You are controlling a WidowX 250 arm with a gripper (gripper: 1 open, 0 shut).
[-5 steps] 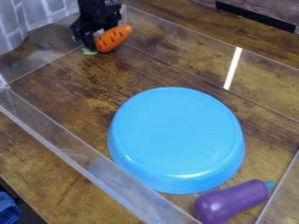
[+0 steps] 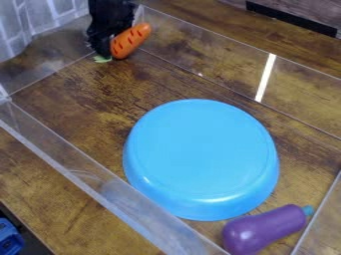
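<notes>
The black gripper (image 2: pixel 110 32) is at the back left of the enclosure, right beside an orange toy carrot (image 2: pixel 130 41) with green at its lower left end. The fingers are dark and partly behind the carrot, so whether they hold it cannot be told. A blue round plate or lid (image 2: pixel 200 154) lies face down in the front middle, and a purple toy eggplant (image 2: pixel 264 229) lies at the front right.
Clear plastic walls (image 2: pixel 94 179) border the wooden floor on the front left and around the back. The floor's middle (image 2: pixel 94 120) is mostly covered by the blue plate. A blue object (image 2: pixel 8 239) sits outside at the lower left.
The dark gripper has shifted slightly near the carrot; the carrot has tilted slightly, its right end now higher, while the plate and eggplant look unchanged.
</notes>
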